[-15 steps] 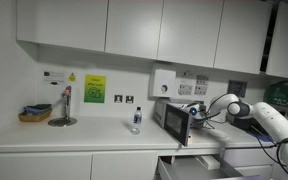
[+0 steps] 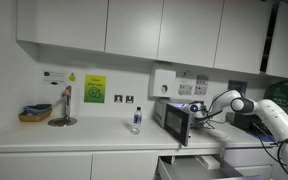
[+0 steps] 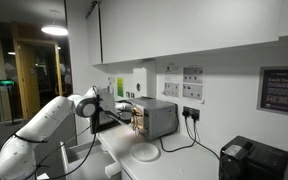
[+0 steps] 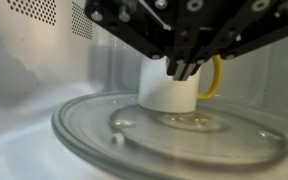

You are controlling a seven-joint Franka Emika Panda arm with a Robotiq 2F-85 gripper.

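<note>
Inside the microwave [image 3: 160,119], a white mug [image 4: 166,92] with a yellow handle [image 4: 216,78] stands upright on the glass turntable [image 4: 94,118]. My gripper is shut in front of the mug, and nothing shows between its fingers. Its dark body hides the mug's upper part. Whether the fingertips touch the mug, I cannot tell. In the first exterior view the microwave door [image 2: 178,124] stands open, and the arm reaches in behind it from the right. The gripper itself is mostly hidden there.
A white plate [image 3: 145,152] lies on the counter beside the microwave. Farther along, a bottle [image 2: 137,121] stands left of the open door. An open drawer [image 2: 199,168] juts out below. A black appliance [image 3: 252,160] sits at the other end.
The arm near the microwave has shifted only slightly over the last second. The door, bottle and drawer look unmoved.
</note>
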